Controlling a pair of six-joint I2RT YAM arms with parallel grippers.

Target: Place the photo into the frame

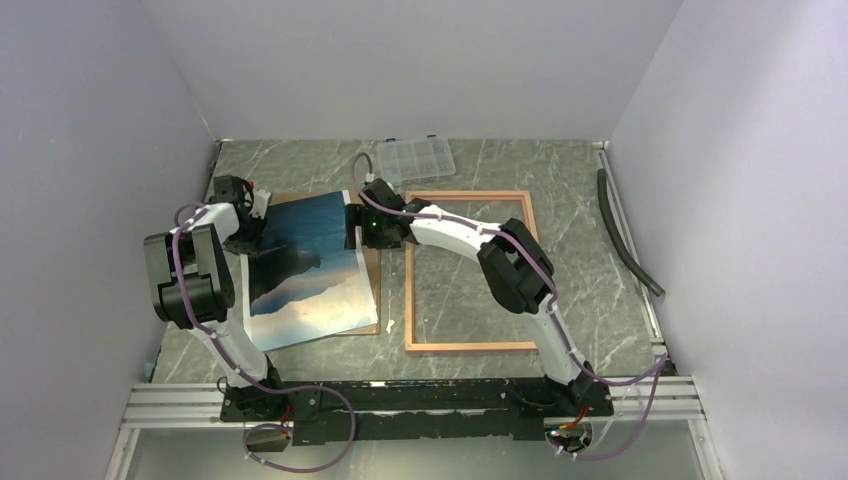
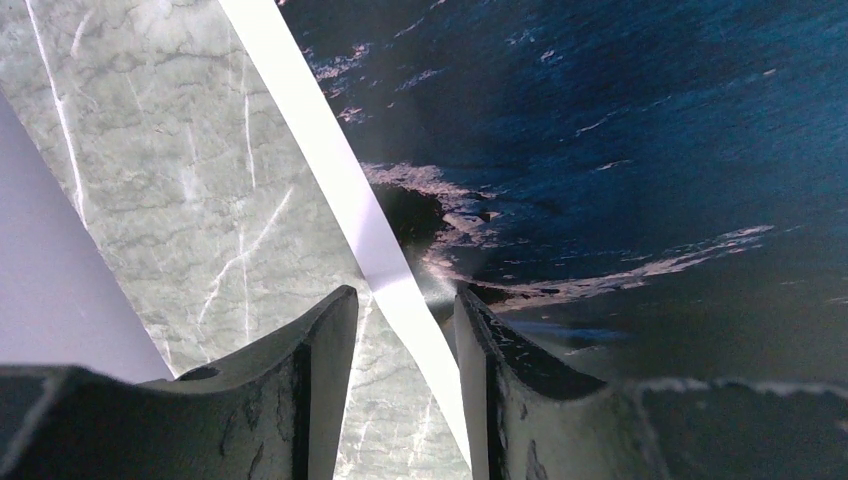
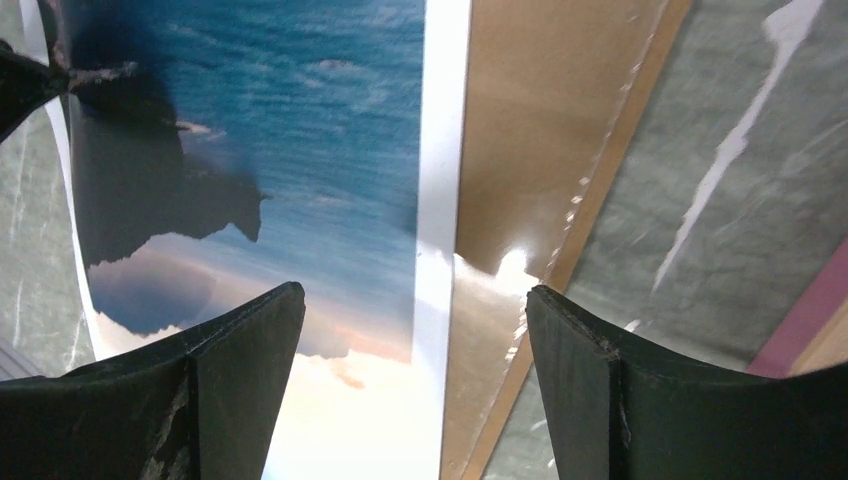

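Observation:
The photo (image 1: 305,270), a dark blue seascape with white borders, lies tilted over a brown backing board (image 1: 371,285) at the left of the table. In the left wrist view my left gripper is part open, its fingers on either side of the photo's white left edge; whether they touch it I cannot tell. My right gripper is open over the photo's right border, one finger above the picture and the other above the board's edge. Right of the board lies the empty wooden frame (image 1: 409,300), partly covered by my right arm.
Behind the frame stands a clear compartment box (image 1: 415,160). A dark tube (image 1: 625,240) runs along the right side. Grey walls close in the left, back and right. Bare table shows right of the frame.

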